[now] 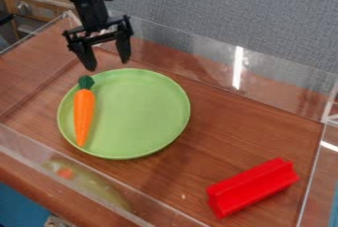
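My black gripper (98, 48) hangs at the upper left, open, with nothing between its fingers, just above and behind a green plate (145, 113). An orange carrot (83, 113) with a dark green top lies along the left part of the plate, its top pointing toward the gripper.
A red block (251, 187) lies on the wooden table (238, 132) at the front right. Clear low walls edge the table, with a grey wall behind. The middle right of the table is bare.
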